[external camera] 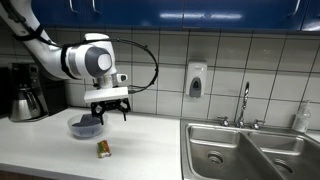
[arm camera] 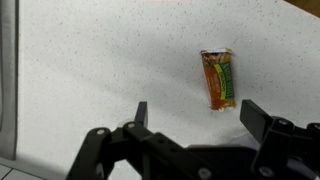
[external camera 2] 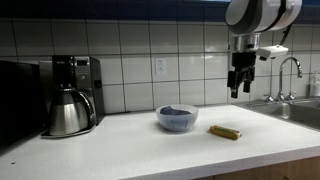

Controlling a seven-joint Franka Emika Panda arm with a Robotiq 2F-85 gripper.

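A wrapped snack bar (external camera: 104, 149), orange-brown and green, lies flat on the white counter. The wrist view shows this bar (arm camera: 219, 78) ahead of my fingertips, to the right of centre. My gripper (external camera: 111, 112) hangs above the counter with its fingers wide apart and nothing between them; in the second exterior view the gripper (external camera 2: 240, 90) is clearly higher than the bar (external camera 2: 225, 132). A pale bowl (external camera: 85, 128) rests on the counter near the wall, with something dark inside; the same bowl (external camera 2: 177, 119) is left of the bar in the second exterior view.
A coffee maker (external camera 2: 73, 95) with a steel jug stands by the wall at the left. The double sink (external camera: 218, 150) with its faucet (external camera: 242, 104) is on the right. Bare counter surrounds the bar. Blue cabinets (external camera: 210, 14) hang overhead.
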